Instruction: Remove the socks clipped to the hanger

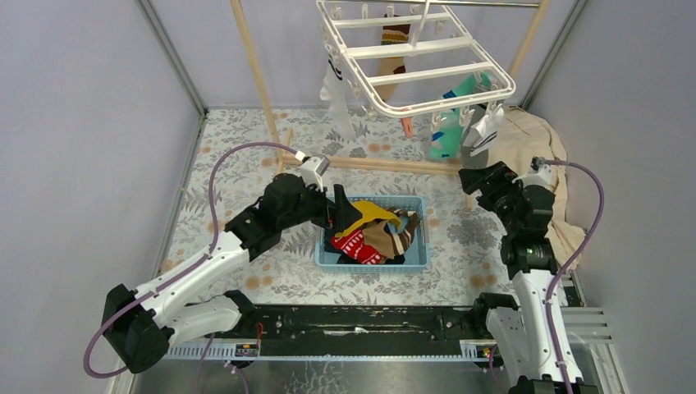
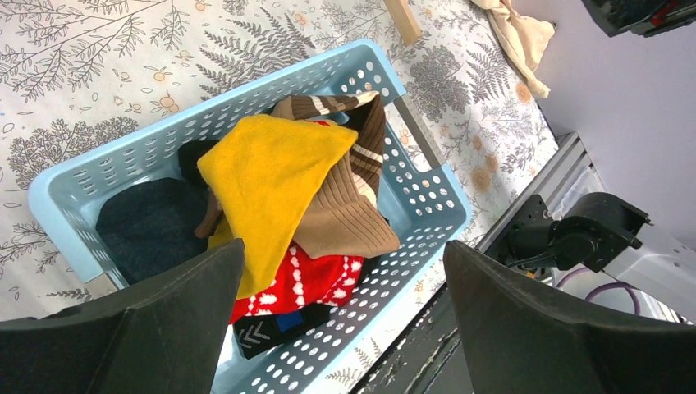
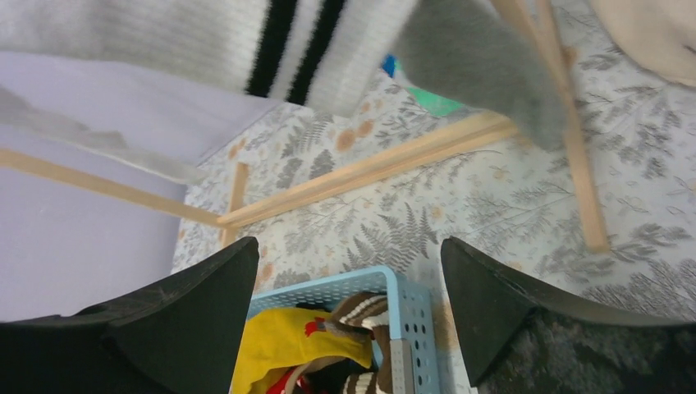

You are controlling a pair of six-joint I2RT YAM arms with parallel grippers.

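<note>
Several socks hang from the white clip hanger [image 1: 414, 49]: a white sock [image 1: 336, 98] at the left, a brown patterned sock [image 1: 392, 70] at the back, a teal sock [image 1: 447, 135], and a white striped sock [image 1: 486, 129] beside a grey sock [image 1: 473, 149] at the right. In the right wrist view the striped sock [image 3: 316, 49] and grey sock [image 3: 484, 66] dangle close above. My right gripper [image 1: 466, 179] stands open just below them, empty. Over the blue basket's left side my left gripper [image 1: 345, 209] is open, with nothing held.
In the blue basket [image 2: 53, 201] lie a yellow sock [image 2: 275, 176], a brown striped sock [image 2: 349, 213], a red-and-white sock [image 2: 308, 279] and dark ones. A wooden frame [image 1: 377, 164] crosses behind it. Beige cloth [image 1: 525, 135] lies at the right.
</note>
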